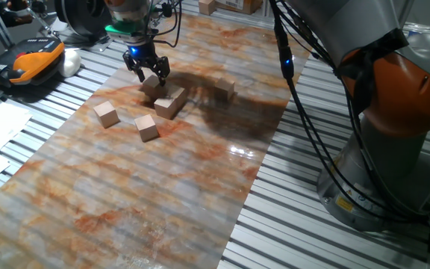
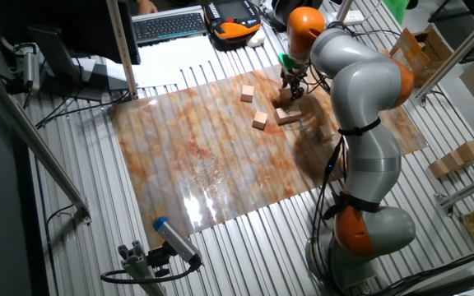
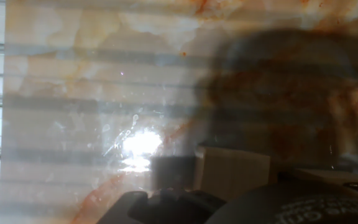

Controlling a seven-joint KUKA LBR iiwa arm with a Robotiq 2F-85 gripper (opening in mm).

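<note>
My gripper [image 1: 151, 81] stands open above a wooden cube [image 1: 154, 90], its two fingers spread to either side of the cube's top; contact cannot be made out. Close in front of that cube lies a longer wooden block [image 1: 170, 104]. Two more cubes rest nearer the camera, a left cube [image 1: 106, 114] and a front cube [image 1: 146, 128]. Off to the right, in the arm's shadow, is another block [image 1: 225, 90]. At the bottom of the wrist view a wooden block [image 3: 234, 169] shows partly behind the dark gripper body.
The marbled sheet [image 1: 125, 202] is bare across its near half. An orange and black device [image 1: 25, 63] and a white round object [image 1: 70, 63] sit beyond its left edge. Several spare blocks [image 2: 457, 159] lie on the slatted table at the right.
</note>
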